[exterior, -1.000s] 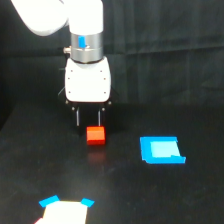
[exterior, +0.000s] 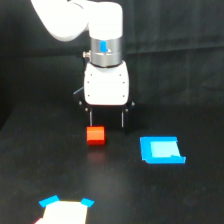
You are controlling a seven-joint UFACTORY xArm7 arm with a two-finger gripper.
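A small red block (exterior: 95, 135) sits on the dark tabletop, left of the middle of the camera view. My gripper (exterior: 104, 122), below the white arm's hand (exterior: 106, 85), is slightly right of the block in the picture. Its thin dark fingers stand wide apart, and no object shows between them. How high the fingertips are above the table is hard to judge against the dark background.
To the right lies a light square outlined with blue tape (exterior: 161, 159). A white sheet (exterior: 65, 212) with blue tape at its corners is cut off by the bottom edge. Dark table between them is clear.
The arm and its hand have shifted to the right in the picture. The red block and the taped squares are where they were.
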